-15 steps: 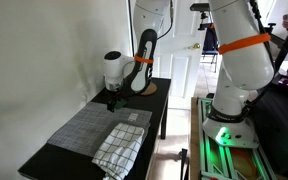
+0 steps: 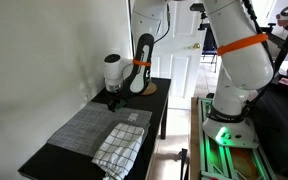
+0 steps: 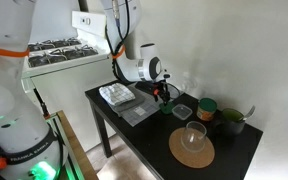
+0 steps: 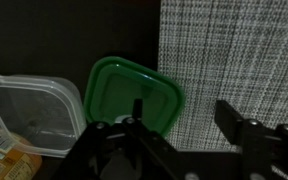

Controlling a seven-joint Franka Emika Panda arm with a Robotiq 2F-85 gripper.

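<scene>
A green shallow dish or lid (image 4: 112, 78) with rounded corners lies at the edge of the grey woven mat (image 4: 229, 45). In the wrist view my gripper is open above it. One fingertip is over the dish's inside and the other is over the mat, with the dish's rim between them in this view. Whether either finger touches the rim cannot be told. From the second exterior view the green dish (image 3: 165, 107) shows only as a small patch under the gripper, which hides much of it.
Close beside the dish is a clear plastic container (image 4: 34, 112), with an orange-labelled jar (image 4: 6, 158) by it. A clear cup (image 3: 194, 134) on a round wooden board (image 3: 192, 151) and a dark pot (image 3: 230, 124) stand farther off. A checked cloth (image 2: 118, 150) lies on the mat.
The arm and gripper have shifted only slightly over the same spot. The cloth and mat look unmoved.
</scene>
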